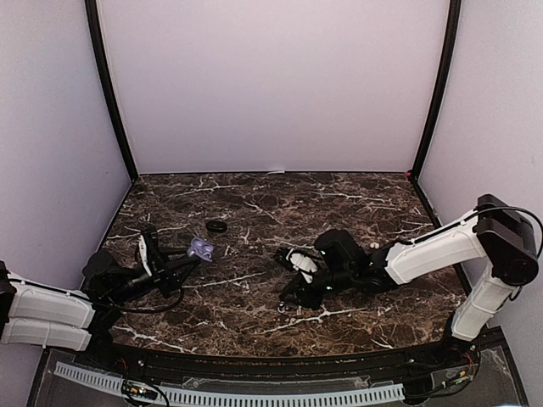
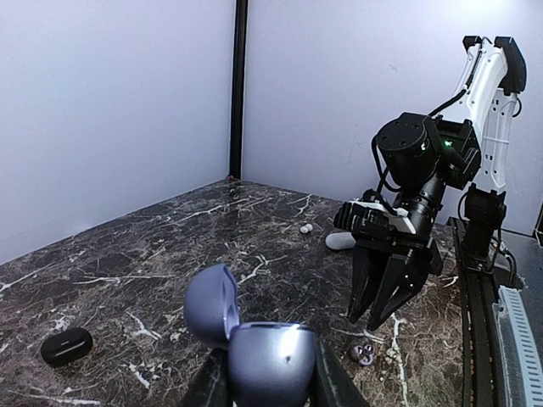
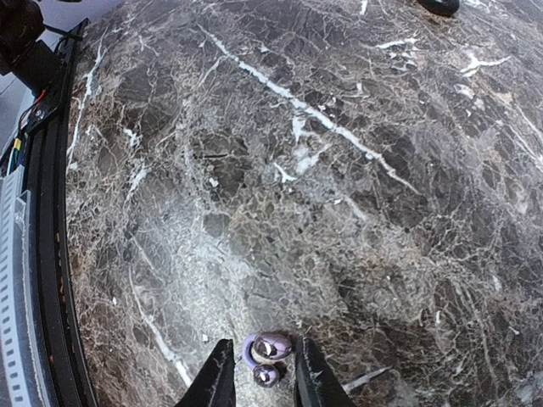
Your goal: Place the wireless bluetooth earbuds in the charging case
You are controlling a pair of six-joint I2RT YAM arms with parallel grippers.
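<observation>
My left gripper (image 1: 190, 257) is shut on the purple charging case (image 1: 202, 248), held above the table. In the left wrist view the case (image 2: 271, 360) has its lid raised; its inside faces away from that camera. A purple earbud (image 3: 271, 345) with shiny metallic parts lies on the marble table. In the right wrist view the fingers (image 3: 222, 365) of my right gripper stand apart, with the earbud seen through the gap. The left wrist view shows this earbud (image 2: 363, 354) on the table below the right fingertips, clear of them.
A black oval case (image 1: 216, 226) lies farther back, beyond the purple case. On the right side, behind the right arm, are a white case (image 2: 340, 241) and small white pieces (image 2: 305, 228). Open tabletop separates the two arms.
</observation>
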